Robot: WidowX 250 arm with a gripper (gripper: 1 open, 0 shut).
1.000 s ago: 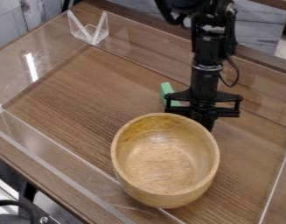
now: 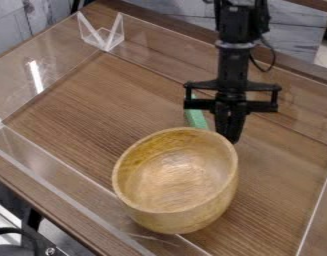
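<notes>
A large light wooden bowl (image 2: 173, 188) is tilted in the front middle, its rear right rim raised. Just behind its rear rim is my black gripper (image 2: 227, 134), hanging from the vertical arm; its fingertips are small and partly hidden, and the fingers look close together. A small green object (image 2: 195, 113) lies left of the gripper, partly behind it.
The wooden table (image 2: 70, 136) has clear room to the left and to the right of the bowl. A clear plastic piece (image 2: 102, 35) is at the back left. Clear walls border the table, and a black cable runs at the lower left.
The bowl has shifted left over the last second. My gripper has moved slightly left and up, staying at the bowl's rear rim.
</notes>
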